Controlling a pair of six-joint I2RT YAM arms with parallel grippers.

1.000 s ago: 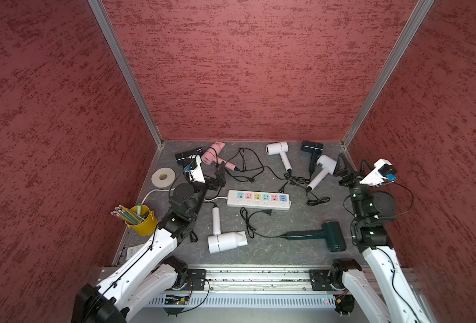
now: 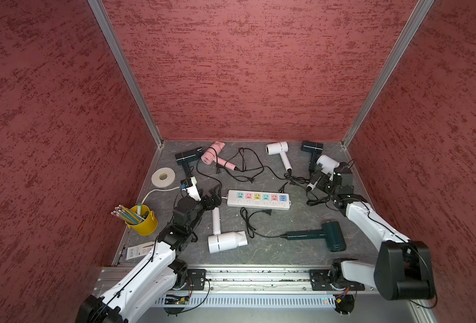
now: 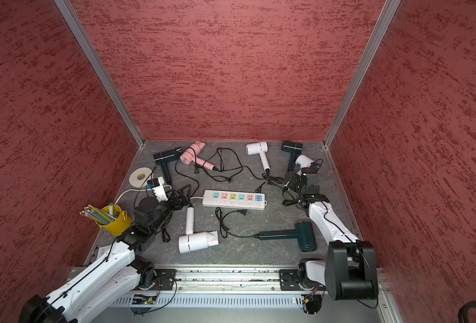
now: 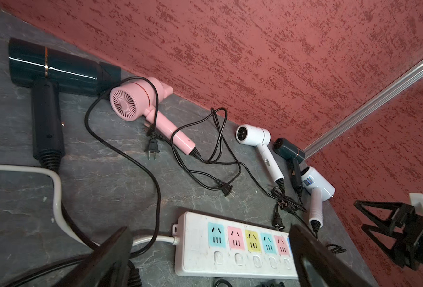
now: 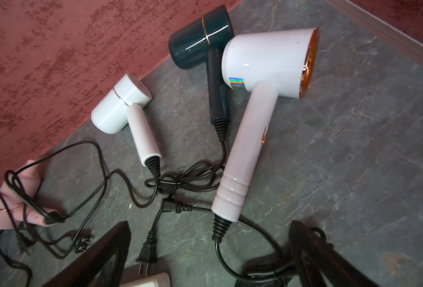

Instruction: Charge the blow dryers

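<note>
A white power strip [image 2: 258,199] lies mid-table; no plug shows in its coloured sockets. My left gripper [image 2: 216,196] is open above the strip's cable end, nothing between its fingers. In the right wrist view my right gripper is open, facing the handle end of a white dryer [image 5: 249,129] with its bundled cord. Left of that handle, a black plug [image 5: 147,253] lies at the strip's corner. Behind are a dark green dryer [image 5: 217,81], a white one [image 5: 142,131] and a pink one [image 4: 168,129]. Another dark dryer [image 4: 48,114] lies back left.
In front of the strip lie a white dryer [image 2: 227,241] and a dark green dryer [image 2: 332,235], whose plug [image 2: 267,212] is close to the strip. A yellow bucket [image 2: 144,225] of pencils and a tape roll [image 2: 163,177] stand left. Loose cords cross the back.
My right arm has swung left and forward from the right side, its gripper coming down over the rightmost white dryer's handle. My left gripper has moved toward the table's front. The dryers have not moved.
</note>
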